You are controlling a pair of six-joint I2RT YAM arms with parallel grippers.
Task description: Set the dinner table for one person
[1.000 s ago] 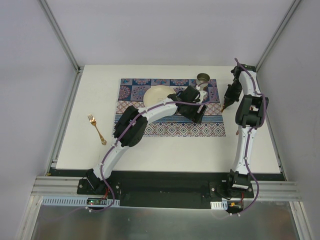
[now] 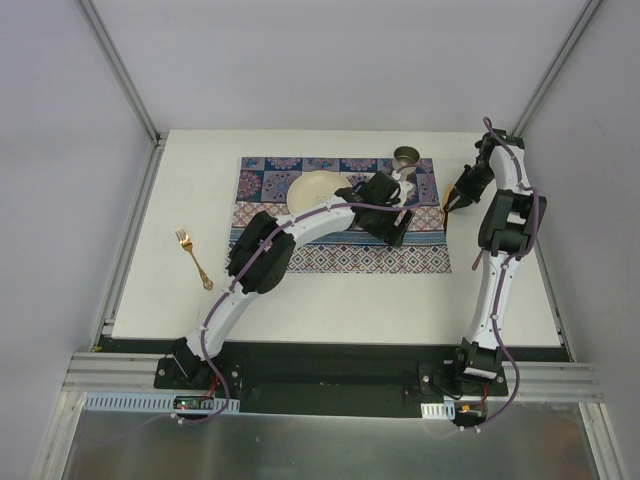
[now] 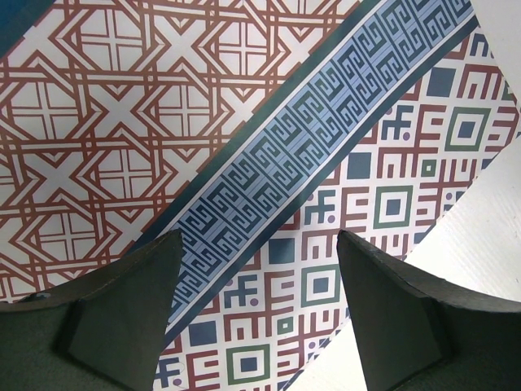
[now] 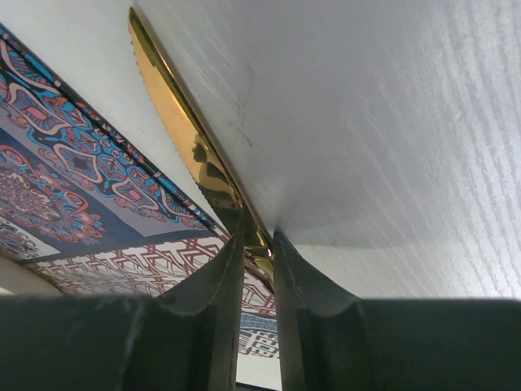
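A patterned placemat (image 2: 260,260) carries a cream plate (image 2: 310,187) and a steel cup (image 2: 405,157) at its top right. My left gripper (image 2: 398,225) hangs over the mat's right part; its wrist view shows open fingers (image 3: 411,318) above the cloth, nothing between them. My right gripper is low at the mat's right edge, over a gold knife (image 4: 175,106) lying along that edge. Its fingertips sit close together at the knife's handle end; whether they grip it I cannot tell. A gold fork (image 2: 195,257) lies on the table's left.
Another slim utensil (image 2: 476,261), partly hidden by the right arm, lies right of the mat. Bare table (image 2: 180,310) is free at the left and front. Walls enclose the table at back and sides.
My right arm and gripper have shifted slightly to the right in the top view. The left arm has not moved.
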